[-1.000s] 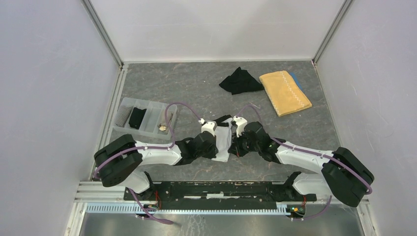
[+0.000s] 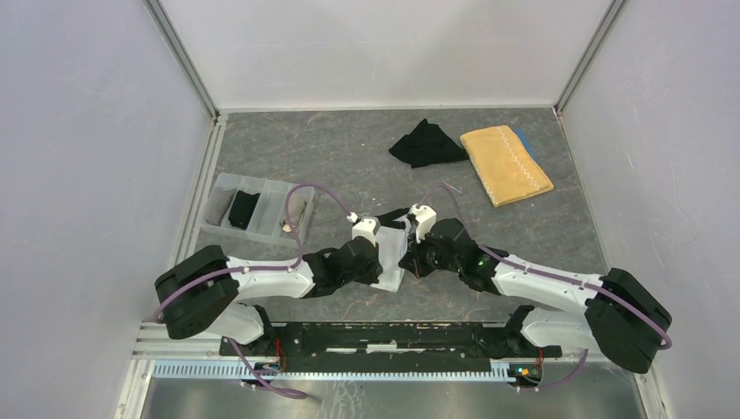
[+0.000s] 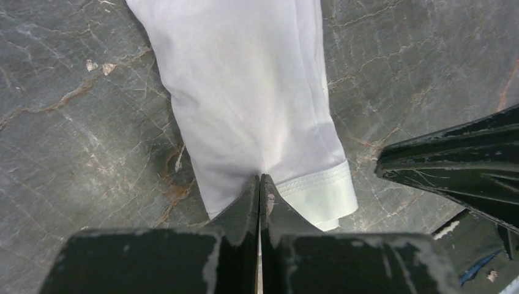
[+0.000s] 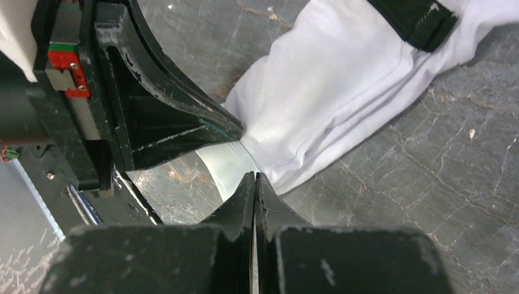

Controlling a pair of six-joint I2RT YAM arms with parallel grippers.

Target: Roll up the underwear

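The white underwear lies lengthwise as a narrow folded strip, its dark band at the far end. At its near end, the left gripper is shut with its tips against the cloth beside the hem; creases run toward them. Whether any fabric is pinched there is hidden. The right gripper is also shut, nothing showing between its fingers. In the left wrist view, the right gripper's fingers stand just right of the cloth, apart from its edge.
A clear divided box with folded items stands at the left. Black cloth and a folded yellow cloth lie toward the back right. Bare table surrounds the underwear, and both arms are close together there.
Both grippers and the underwear have shifted slightly left over the last second. The box and the cloths at the back have stayed put.
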